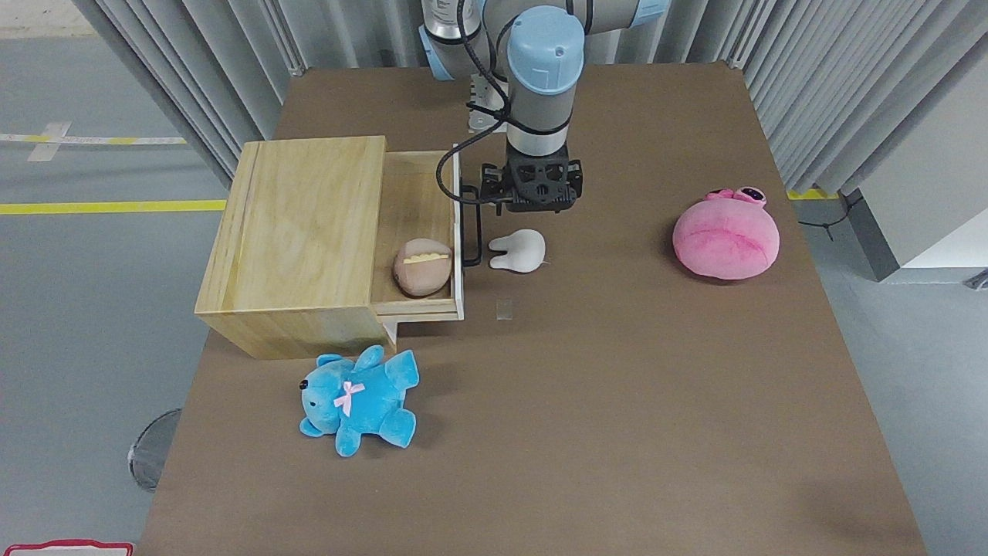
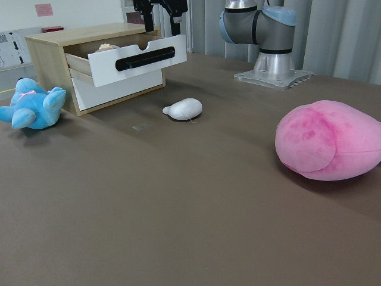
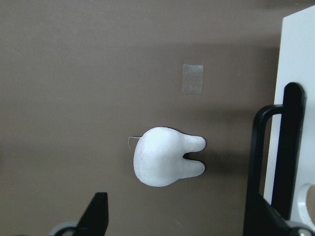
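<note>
My gripper is open above the wooden cabinet's pulled-out drawer front (image 2: 107, 68) and the table just beside it, with nothing between its fingers. Below it, a white tooth-shaped plush (image 3: 160, 157) lies on the brown table, right of the drawer in the front view. The drawer's black handle (image 3: 290, 137) shows at the wrist view's right edge. A round beige plush (image 1: 421, 273) with a pale strip sits inside the drawer.
A blue teddy bear (image 1: 356, 403) lies in front of the cabinet (image 1: 296, 232). A pink round plush (image 1: 725, 241) sits on the right of the table (image 1: 602, 417), whose middle and front are clear.
</note>
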